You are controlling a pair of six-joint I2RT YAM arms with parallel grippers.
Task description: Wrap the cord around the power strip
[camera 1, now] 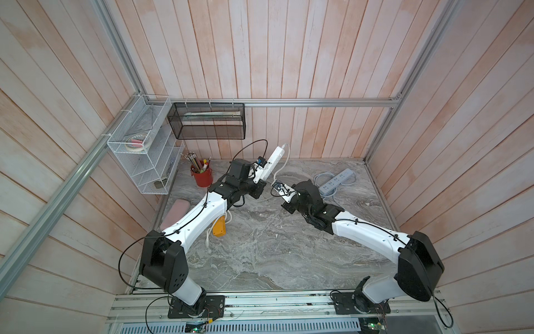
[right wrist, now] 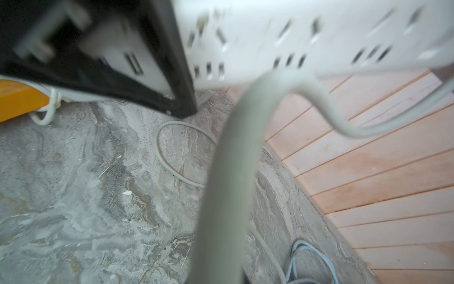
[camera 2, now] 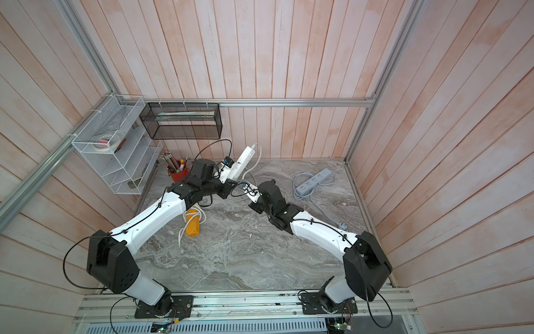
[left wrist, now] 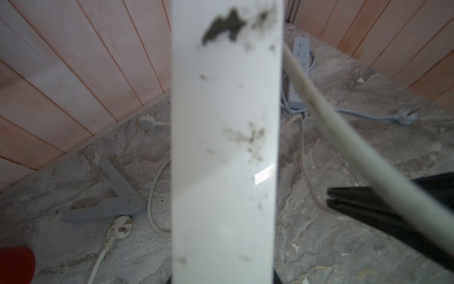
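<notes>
A white power strip (camera 1: pixel 273 160) is raised upright and tilted in my left gripper (camera 1: pixel 257 172), which is shut on it; the strip fills the middle of the left wrist view (left wrist: pixel 224 142). Its pale cord (right wrist: pixel 227 179) loops from the strip down past my right gripper (camera 1: pixel 278 189), crossing close in front of both wrist cameras. My right gripper is just right of and below the strip, its dark fingers (left wrist: pixel 354 208) together; the cord hides part of them, and I cannot tell if they touch it.
On the worktop (camera 1: pixel 289 250) are a grey power strip (camera 1: pixel 333 182) at back right, a yellow object (camera 1: pixel 219 227) with white cord, a red pencil cup (camera 1: pixel 203 178) and a pink object (camera 1: pixel 175 214). Wire shelves hang at back left. The front middle is clear.
</notes>
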